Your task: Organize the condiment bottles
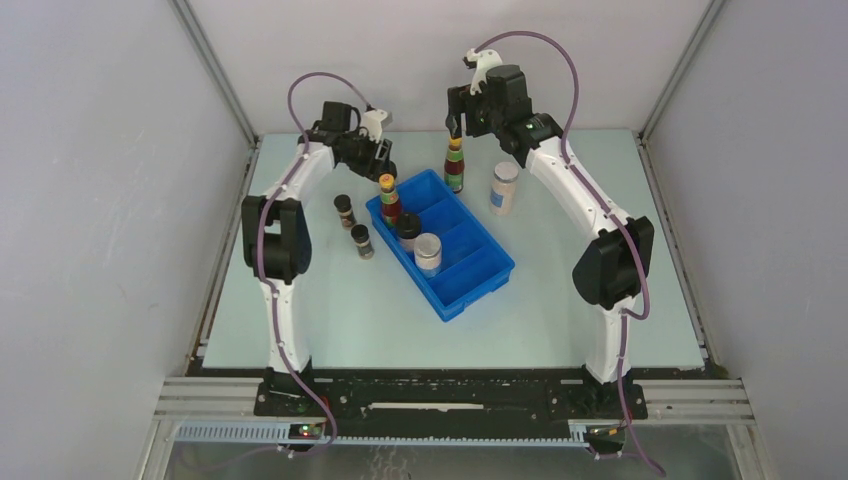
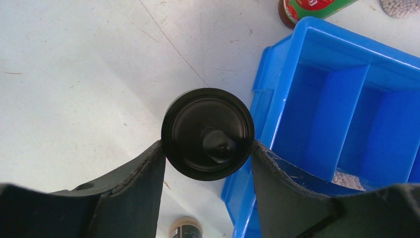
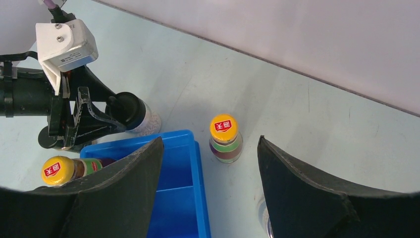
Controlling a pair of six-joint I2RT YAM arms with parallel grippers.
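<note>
My left gripper is shut on a black-lidded jar [image 2: 198, 111], its fingertips touching both sides of the lid. Upright outside the far left side of the blue bin, that jar shows its pale contents in the right wrist view. The blue compartment bin [image 1: 479, 241] holds a yellow-capped sauce bottle [image 1: 390, 204], a second black-lidded jar [image 1: 408, 228] and a white-lidded jar [image 1: 428, 252]. Another yellow-capped sauce bottle [image 3: 225, 139] stands behind the bin. Over it, my right gripper is open, with nothing between its fingers.
A pale-lidded jar [image 1: 503, 188] stands right of the bin. Two small dark-capped spice bottles, one upper [image 1: 344, 210] and one lower [image 1: 362, 241], stand to its left. The bin's right-hand compartments are empty. Free table lies at the front and right.
</note>
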